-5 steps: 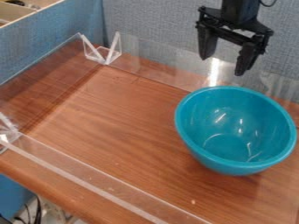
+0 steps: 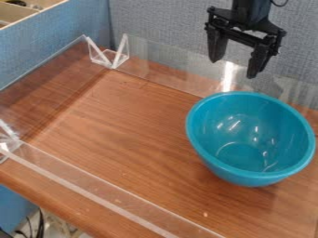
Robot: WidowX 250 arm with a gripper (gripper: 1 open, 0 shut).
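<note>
My black gripper hangs open at the top right, high above the table near the back wall, with nothing between its fingers. A glossy teal bowl sits upright on the right side of the wooden table, below and slightly in front of the gripper. The bowl looks empty.
Clear plastic barriers line the table's back and front edges, with clear corner brackets at the back left. The middle and left of the table are bare. Blue-grey padded walls surround the back and left, and cables lie below the front left.
</note>
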